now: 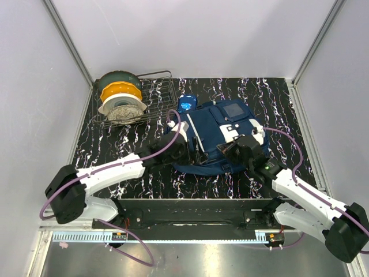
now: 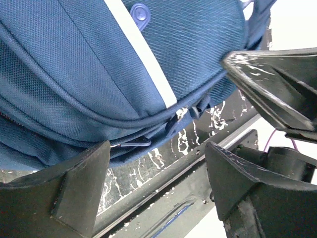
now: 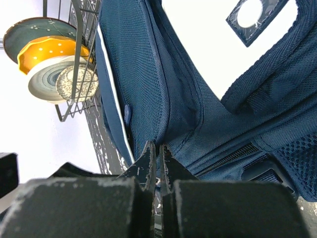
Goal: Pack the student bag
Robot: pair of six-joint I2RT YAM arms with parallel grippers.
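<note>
The navy student bag (image 1: 222, 115) lies flat on the black marbled counter, with white panels and a white stripe. In the left wrist view, my left gripper stands open over the bag's near edge, by dark zip pulls (image 2: 133, 143) and a seam. My right gripper is shut, its tips touching a fold of the navy fabric beside a white panel (image 3: 208, 39); whether any fabric is between them is hard to tell. A small navy case (image 1: 187, 104) with a blue patch sits behind the bag.
A wire rack (image 1: 155, 101) with plates and bowls (image 1: 118, 91) stands at the back left. Bare counter shows at the left (image 1: 101, 144) and far right. White walls enclose three sides, and both arms crowd the bag's near side.
</note>
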